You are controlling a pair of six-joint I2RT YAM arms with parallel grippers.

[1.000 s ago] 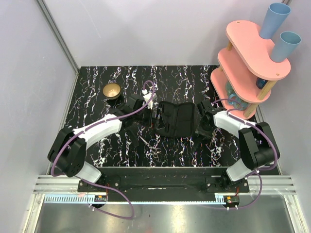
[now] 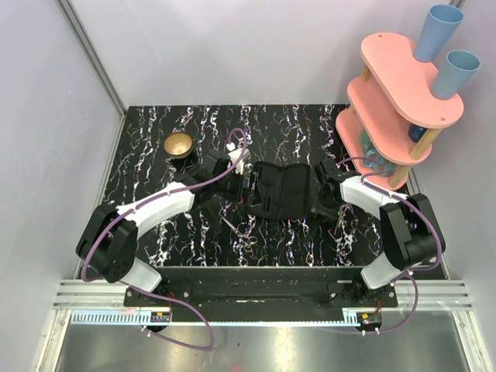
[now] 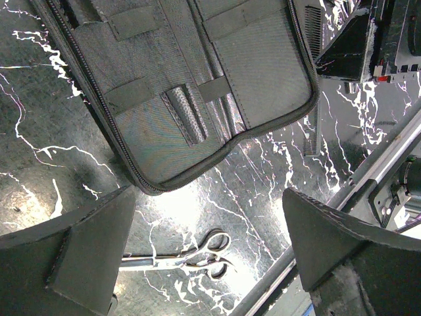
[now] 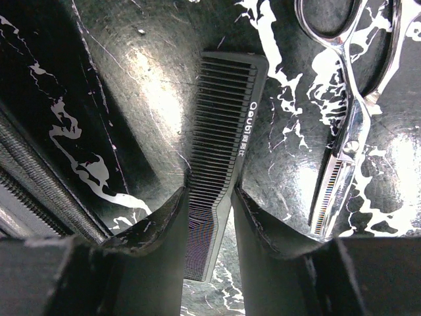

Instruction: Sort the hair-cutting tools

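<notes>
An unzipped black tool case (image 2: 293,192) lies open in the table's middle, with a silver-grey tool (image 3: 185,113) in one elastic loop. My right gripper is shut on a black comb (image 4: 227,112) right of the case; the comb's toothed half extends beyond the fingertips. Thinning scissors (image 4: 348,135) lie to the comb's right. Over the case's front left side, my left gripper stands open, nothing between its wide-set fingers (image 3: 72,257). Another pair of scissors (image 3: 197,258) rests on the table in front of the case.
A brass-coloured bowl (image 2: 178,144) stands at the back left. The pink tiered shelf (image 2: 397,70) with blue cups (image 2: 456,74) rises at the back right, close behind my right arm. Table behind the case is clear.
My right arm swung slightly outward and came back to nearly the same place. The left arm, case and front scissors have stayed still.
</notes>
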